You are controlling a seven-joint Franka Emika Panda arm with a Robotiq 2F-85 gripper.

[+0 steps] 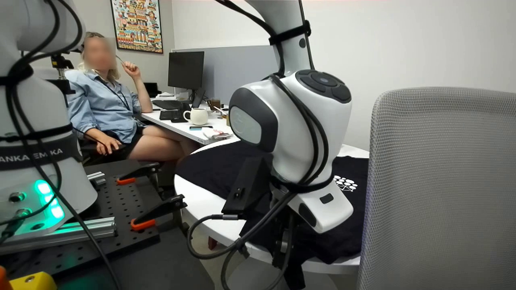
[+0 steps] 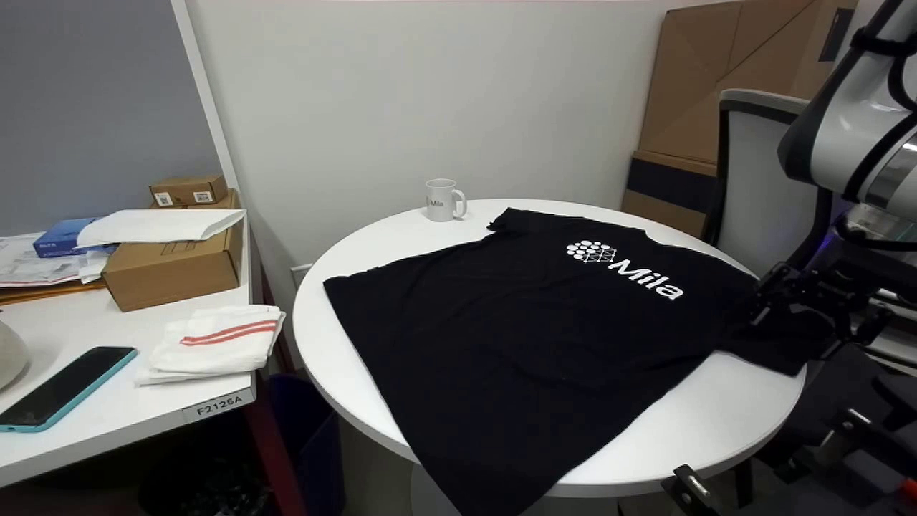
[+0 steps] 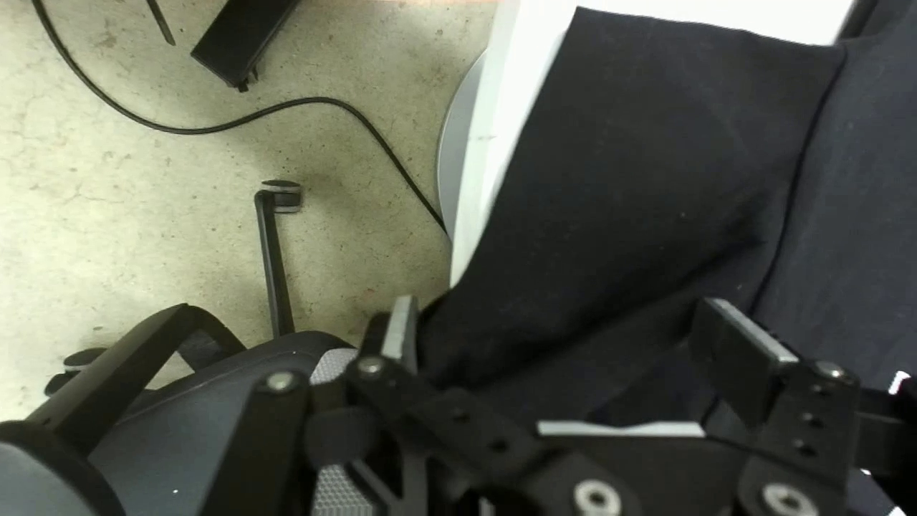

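Note:
A black T-shirt (image 2: pixel 516 327) with a white "Mila" print is spread over the round white table (image 2: pixel 339 344), one corner hanging past the front rim. At the table's right edge, by the shirt's sleeve end, is my gripper (image 2: pixel 792 331). From the wrist, the gripper stands open, its fingers wide apart, with black cloth (image 3: pixel 653 163) showing between and beyond them. One finger (image 3: pixel 400 331) is near the cloth's outer edge, the other over the shirt. Whether the fingertips touch the fabric, I cannot tell. Exterior view 1 shows the hand largely hiding the gripper.
A white mug (image 2: pixel 442 201) stands at the table's back rim. A mesh chair (image 1: pixel 440 193) is close to the arm's side. The neighbouring desk (image 2: pixel 129 434) holds a folded towel (image 2: pixel 219 340) and a phone (image 2: pixel 64 387). A person (image 1: pixel 104 106) sits behind.

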